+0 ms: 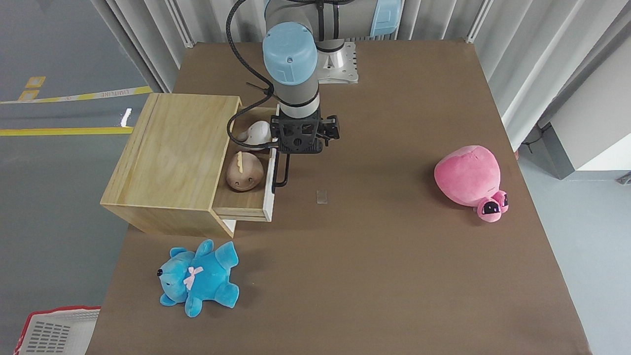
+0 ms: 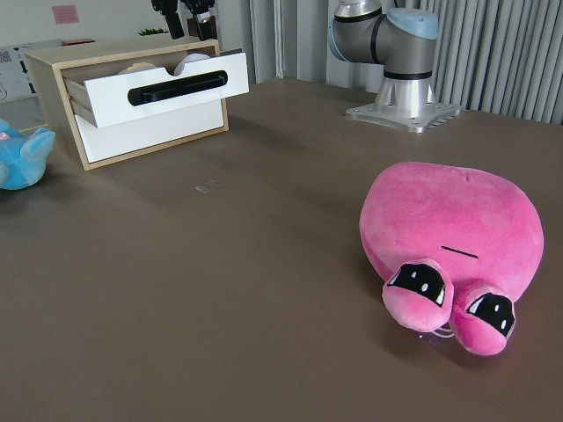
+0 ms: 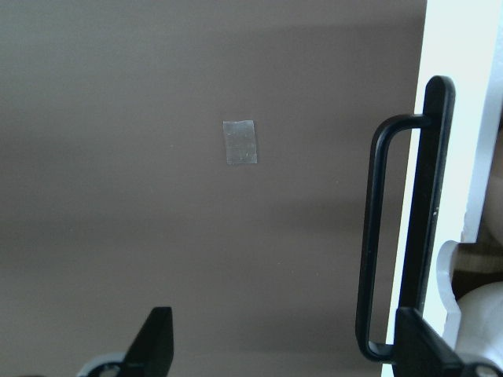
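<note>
A small wooden cabinet [image 1: 165, 148] has its upper drawer [image 2: 110, 101] pulled out, with a black handle [image 3: 376, 236] on its white front. Inside the drawer lie a brown round object [image 1: 245, 173] and a white object [image 1: 258, 133]. My gripper hangs just over the drawer front beside the handle, open, with nothing between its fingers. In the left view it is at the top edge above the drawer.
A pink plush toy [image 1: 464, 176] lies at the right of the table, a blue bear [image 1: 207, 278] below the cabinet. The table's middle [image 1: 384, 266] is clear.
</note>
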